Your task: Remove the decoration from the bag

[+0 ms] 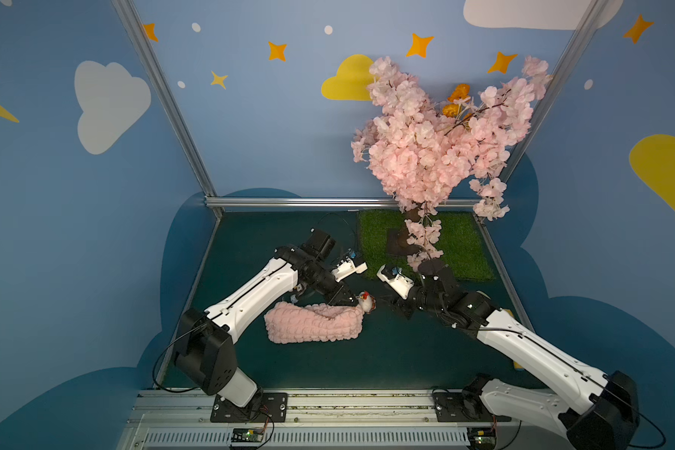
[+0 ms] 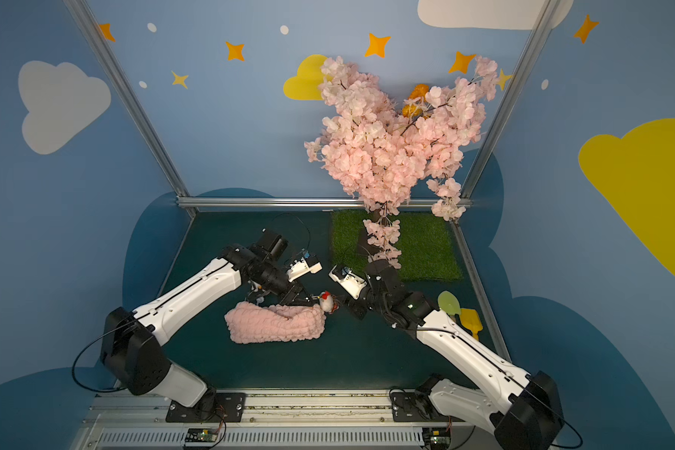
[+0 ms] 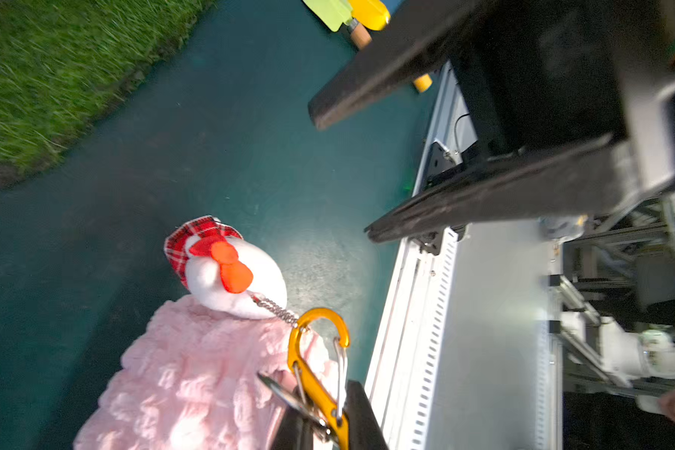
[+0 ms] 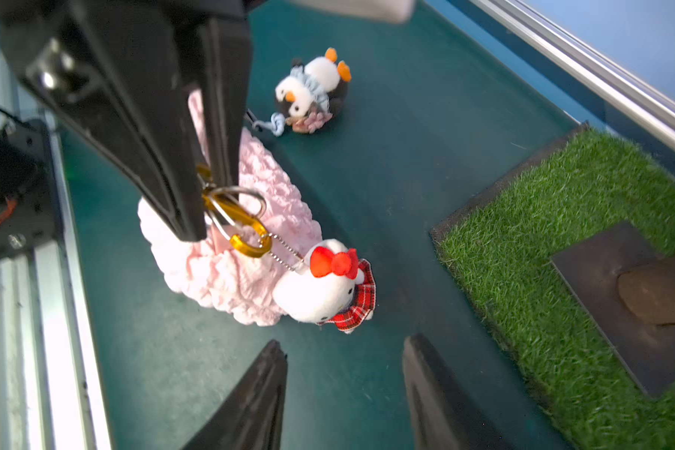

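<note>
A fluffy pink bag (image 1: 315, 325) lies on the dark green floor. At its right end is a white plush decoration (image 4: 316, 294) with a red bow and plaid skirt. A bead chain links the plush to a gold carabiner (image 3: 311, 378). My left gripper is shut on the carabiner, with a metal ring beside it, above the bag. Whether the carabiner is still hooked to the bag is hidden. My right gripper stands part open to the right of the plush, its fingers apart with nothing between them.
A penguin plush (image 4: 307, 93) lies behind the bag. Artificial grass (image 1: 465, 243) and a pink blossom tree (image 1: 427, 150) stand at the back right. Green and yellow toy shovels (image 2: 468, 321) lie near the right edge. The front floor is clear.
</note>
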